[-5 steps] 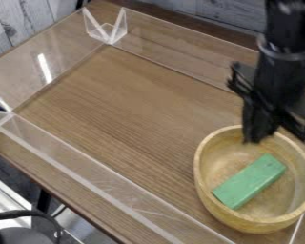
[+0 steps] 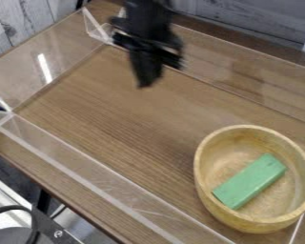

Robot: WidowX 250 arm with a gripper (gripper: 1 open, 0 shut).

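My gripper (image 2: 145, 59) is a dark, blurred shape at the upper middle, over the wooden table; its fingers are too blurred to tell open from shut. A round tan bowl (image 2: 282, 209) sits at the lower right with a green block (image 2: 248, 181) lying inside it.
The wooden table (image 2: 104, 124) is bare across its middle and left. Clear plastic edging (image 2: 79, 162) runs along the near left, and a wall stands at the back. Black cables lie at the lower left.
My gripper has moved from over the bowl at the right to the upper middle, leftward and back. The green block stays in the bowl.
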